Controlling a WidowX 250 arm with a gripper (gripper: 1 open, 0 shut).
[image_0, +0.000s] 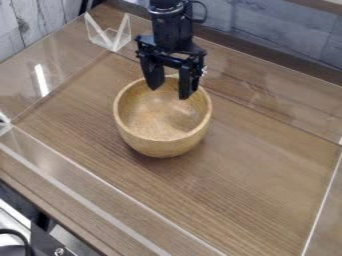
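Observation:
My gripper, black, is over the back rim of a round, light wooden bowl, its two fingers pointing down. The bowl stands on the wooden table and looks empty, though its back part is partly behind the gripper. I cannot clearly see whether anything is between the fingers.
A clear plastic object stands at the upper left, near the table's edge. A dark cable or part shows at the lower left corner. The right and front of the table are clear.

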